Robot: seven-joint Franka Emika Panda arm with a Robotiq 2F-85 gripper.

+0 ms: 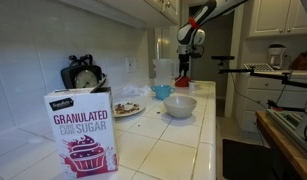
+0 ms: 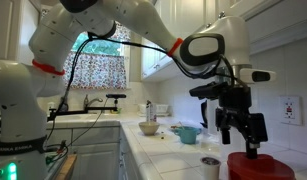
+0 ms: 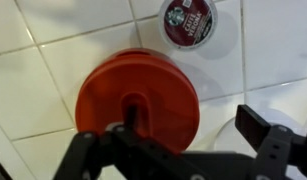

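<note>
A red round lid or pot with a raised handle lies under my gripper in the wrist view. In exterior view 2 the same red thing stands at the counter's right end, with my gripper just above it. Its fingers are spread apart and nothing shows between them. Exterior view 1 has the arm far off at the back, over the red thing.
A small cup with a dark printed lid sits close to the red thing. A pale bowl, a plate of food and a sugar box stand along the counter. White tile between them has a couple of dark crumbs on it.
</note>
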